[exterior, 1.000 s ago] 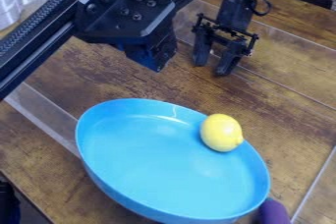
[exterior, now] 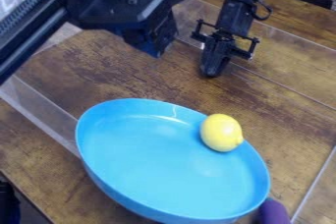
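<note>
My black gripper (exterior: 217, 55) hangs low over the wooden table at the upper middle, its fingers close together and shut, with nothing visible between them. It is above and behind a blue plate (exterior: 157, 169), which holds a yellow lemon-like object (exterior: 221, 132) at its back right rim. The dark body of the arm crosses the upper left of the view and hides part of the table.
A purple object (exterior: 273, 211) is partly visible at the lower right, beside the plate. The wooden table (exterior: 282, 90) is clear to the right of the gripper and left of it below the arm.
The fingers have drawn together since a second ago. The arm at upper left has shifted slightly. The plate and yellow object have not moved.
</note>
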